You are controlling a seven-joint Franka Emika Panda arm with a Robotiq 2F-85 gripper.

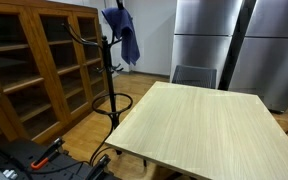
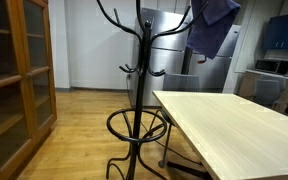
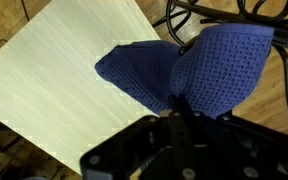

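Note:
A blue cloth fills the middle of the wrist view, gathered at the tips of my gripper. The fingers look shut, with a pinch of the fabric between them. High beside the black coat rack, the cloth hangs down in exterior view 1. From the other side, the cloth appears at the upper right, close to an arm of the coat rack. Whether it rests on a hook is unclear. Most of my gripper lies above the exterior frames.
A bare light wooden table stands beside the rack. Behind it are a dark chair and steel fridges. Glass-fronted wooden cabinets line the left. Cables and black equipment occupy the near left corner.

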